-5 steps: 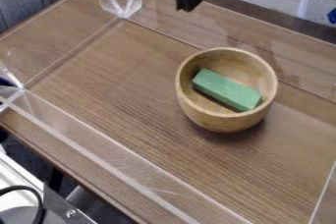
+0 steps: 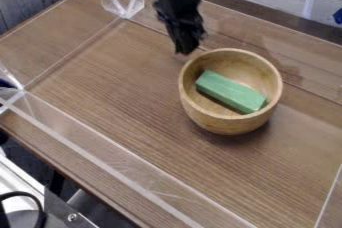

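Observation:
A round wooden bowl [image 2: 209, 120] sits on the right half of the wooden table, with a green block [image 2: 230, 91] lying inside it. My gripper [image 2: 185, 44] is dark and blurred, hanging at the upper middle just beyond the bowl's back left rim. Its fingers look close together, but the blur hides whether they are shut and whether anything is between them.
Clear plastic pieces stand at the top left [image 2: 120, 2] and along the left edge. A black cable shows at the bottom left. The table left of the bowl and in front of it is clear.
My gripper has come down from the back of the table toward the bowl. The bowl and green block look unmoved.

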